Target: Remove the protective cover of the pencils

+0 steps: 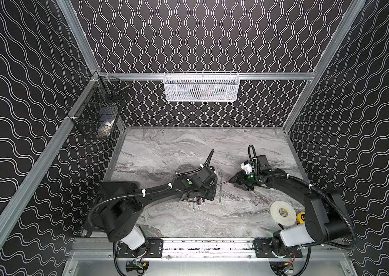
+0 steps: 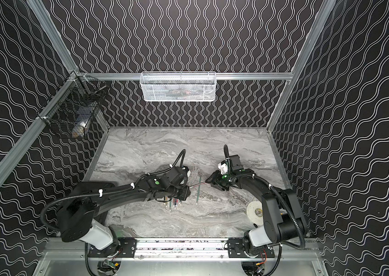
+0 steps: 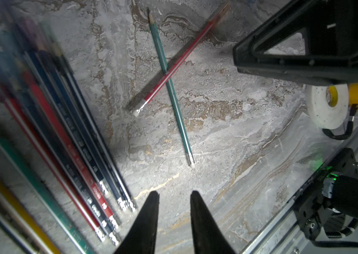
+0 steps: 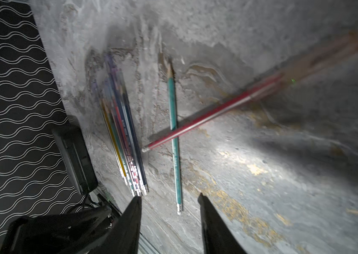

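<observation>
A red pencil point(image 4: 200, 118) with a cloudy translucent cap at its tip crosses over a green pencil point(image 4: 175, 165), whose tip looks bare. A group of coloured pencils point(image 3: 60, 144) lies left of them, their tip ends blurred, several with translucent caps. My left gripper hangs over the pencils with its fingertips apart and nothing visible between them. My right gripper is at the right of the pencils, fingertips apart, nothing visible between them, near the red pencil's tip end in the top views.
A white tape roll point(image 1: 279, 214) and a yellow tape measure point(image 1: 301, 218) lie at the front right, beside the right arm. A white wire basket point(image 1: 201, 87) hangs on the back wall and a black one point(image 1: 93, 115) on the left. The back of the table is clear.
</observation>
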